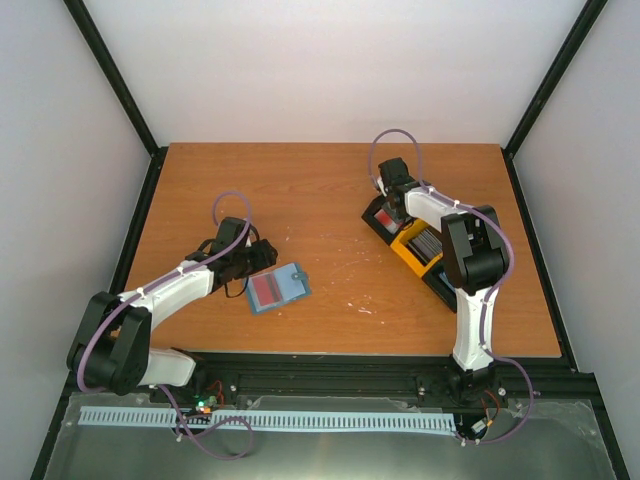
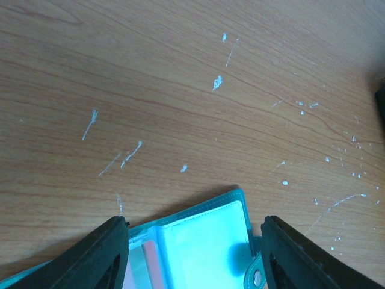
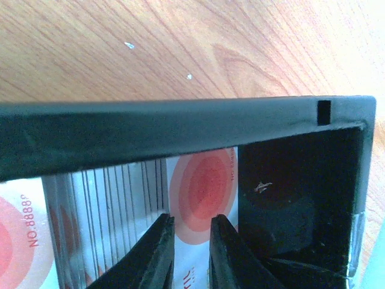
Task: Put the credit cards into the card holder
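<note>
The blue card holder (image 1: 292, 283) lies open on the table at the left, a reddish card showing under its clear pocket. In the left wrist view, part of the holder (image 2: 207, 238) appears between and beyond the spread fingers of my left gripper, which is empty and open. At the right, a black and orange box (image 1: 402, 258) holds the cards. My right gripper is inside its end compartment, fingertips parted, in front of a white card with a red oval (image 3: 203, 186). A gap shows between the fingers; I see no card gripped there.
More cards (image 3: 120, 198) stand on edge to the left of the right fingers. The box's dark wall (image 3: 180, 129) runs close beyond them. Bare table (image 1: 320, 210) separates the holder from the box.
</note>
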